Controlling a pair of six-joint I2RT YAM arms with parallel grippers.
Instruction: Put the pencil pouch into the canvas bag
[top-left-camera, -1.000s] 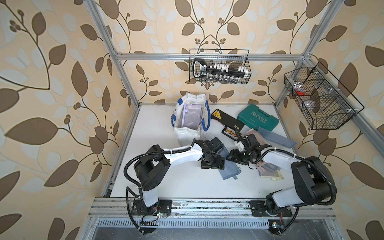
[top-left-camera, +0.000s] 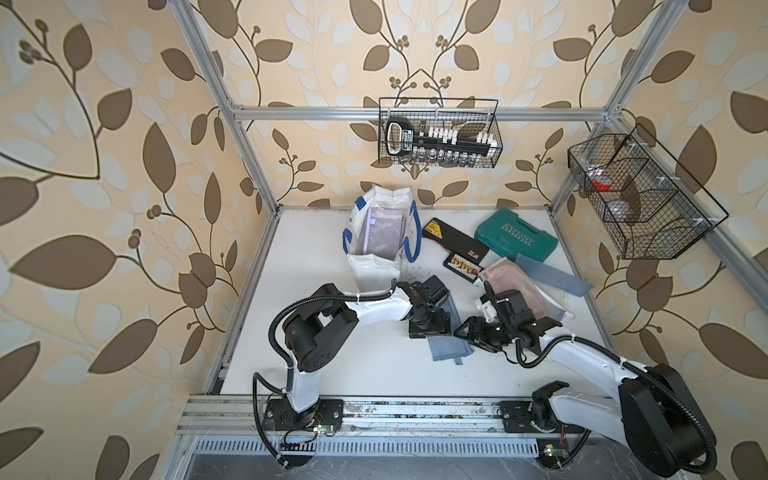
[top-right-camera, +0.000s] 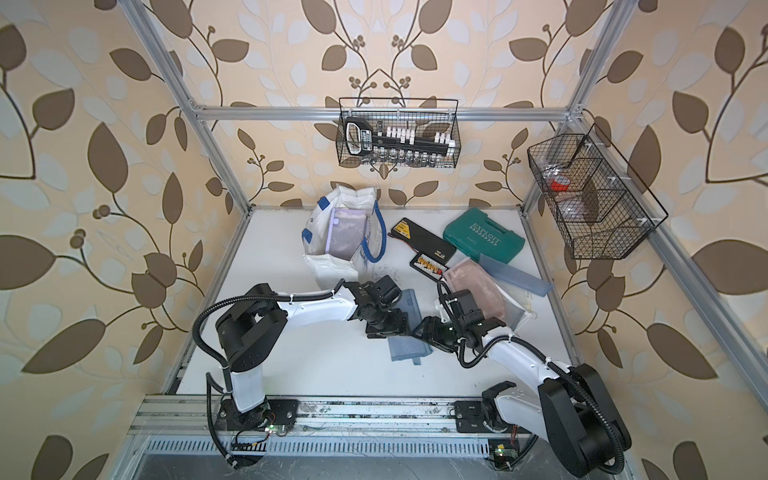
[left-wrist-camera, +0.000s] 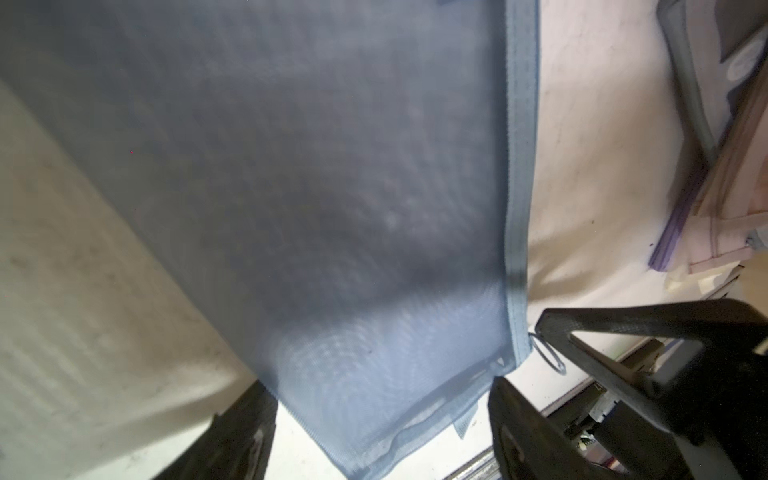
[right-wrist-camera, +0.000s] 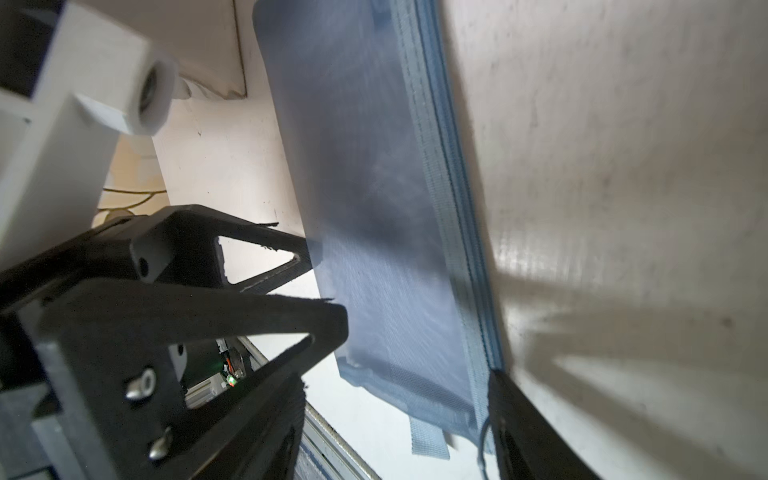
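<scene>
The blue-grey mesh pencil pouch (top-left-camera: 450, 348) lies on the table between my two arms, its zipper edge on the right. My left gripper is open over the pouch's left side, its fingers apart with the near part of the pouch in view between them. From the right, my right gripper stands partly open at the near zipper corner, one fingertip close to the zipper; whether it touches cannot be told. Behind the left arm stands the white canvas bag (top-left-camera: 372, 269) with blue handles, and a lilac pouch (top-left-camera: 385, 229) sits inside it.
Right of the bag lie a black box (top-left-camera: 456, 240), a small case (top-left-camera: 462, 266) and a green case (top-left-camera: 516, 234). Pink pouches (top-left-camera: 508, 277) and a blue-grey strip (top-left-camera: 553, 276) lie behind the right arm. The table's front left is clear.
The right gripper has shifted toward the front of the table, its elbow swinging outward. The pouch has slid slightly left and turned a little. The left arm has moved only slightly.
</scene>
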